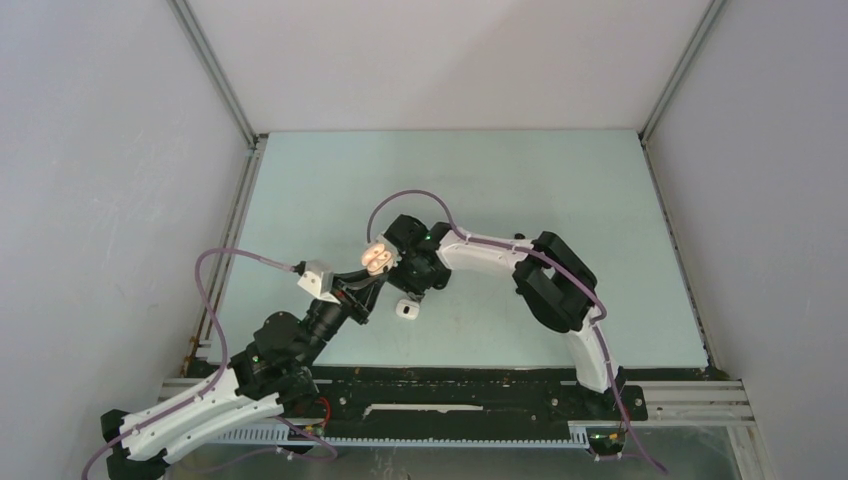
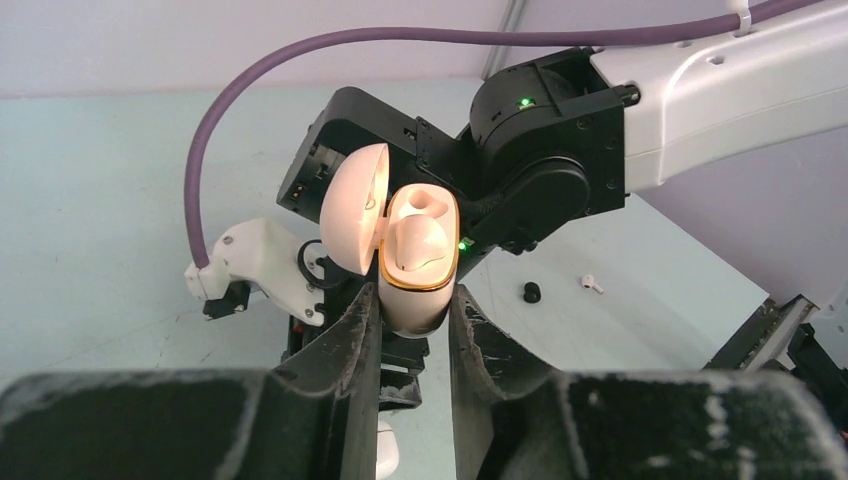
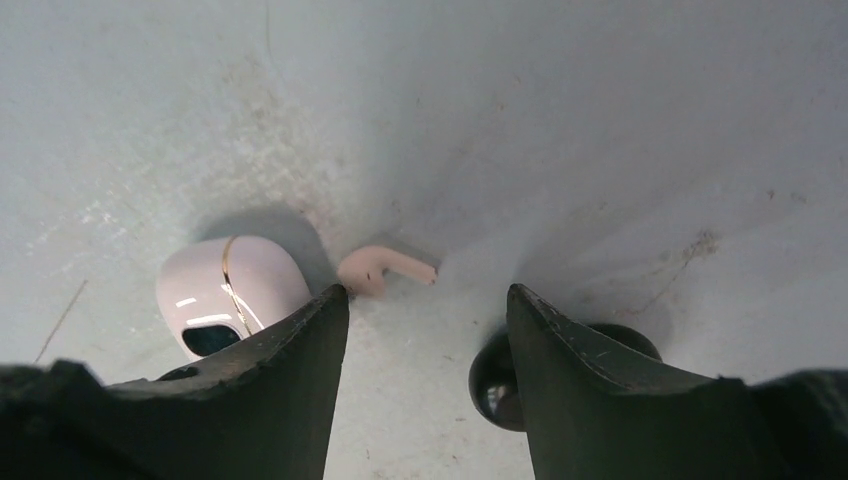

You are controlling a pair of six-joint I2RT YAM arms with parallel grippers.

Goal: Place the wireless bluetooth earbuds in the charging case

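Note:
My left gripper is shut on the white charging case (image 2: 412, 292), held above the table with its lid (image 2: 357, 208) open. An empty-looking socket shows at the case's far end, and a rounded white form sits nearer; I cannot tell whether that is an earbud. One white earbud (image 3: 372, 270) lies on the table, its stem pointing right in the right wrist view. My right gripper is open above the table, the earbud beyond its left fingertip and nothing held. A second small white earbud (image 2: 592, 283) lies farther off in the left wrist view.
A white rounded box with a dark spot (image 3: 235, 292) sits close left of the nearer earbud. A black rounded object (image 3: 497, 385) lies beneath the right finger. Another small black piece (image 2: 531, 292) rests near the far earbud. The back of the table (image 1: 520, 175) is clear.

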